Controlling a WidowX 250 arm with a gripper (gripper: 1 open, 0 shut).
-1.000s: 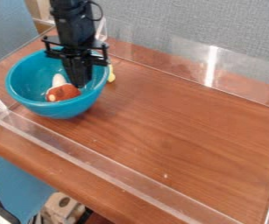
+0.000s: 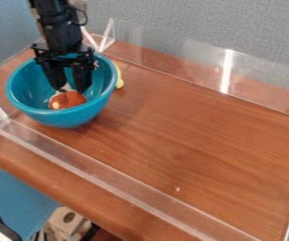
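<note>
A teal bowl (image 2: 84, 115) stands at the left end of the wooden table, holding an orange-red object (image 2: 69, 100) with a paler part. My dark gripper (image 2: 72, 79) hangs into the bowl from above, open, above that object; whether its fingertips touch it I cannot tell.
A small yellow item (image 2: 119, 77) lies just right of the bowl. Clear low walls edge the wooden table (image 2: 203, 141), whose middle and right are empty. A grey textured wall stands behind.
My gripper has moved left and a little lower inside the bowl, now more over the orange-red object.
</note>
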